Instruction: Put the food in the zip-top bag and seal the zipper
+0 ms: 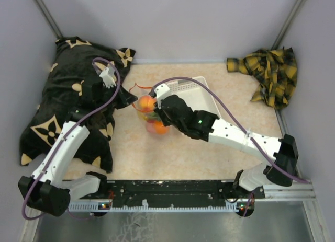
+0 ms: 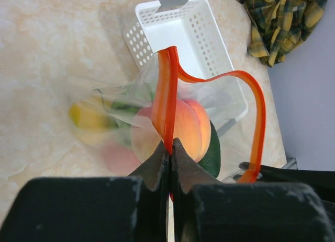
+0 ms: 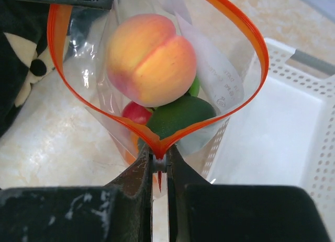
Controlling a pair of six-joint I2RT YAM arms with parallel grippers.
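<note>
The zip top bag with orange zipper (image 3: 251, 38) stands open, holding a peach (image 3: 152, 59), a dark green avocado (image 3: 180, 116), a red item (image 3: 136, 113) and more produce, blurred through the plastic. My right gripper is shut on the bag's zipper rim at the front. My left gripper is at the bag's other side, its fingers close together on or around the orange zipper strip in the left wrist view; whether it grips cannot be told.
A white perforated basket (image 1: 191, 98) sits right behind the bag. A black patterned cloth (image 1: 63, 90) lies left, a yellow-black plaid cloth (image 1: 267, 75) at the back right. Bare counter (image 1: 146, 158) shows in front.
</note>
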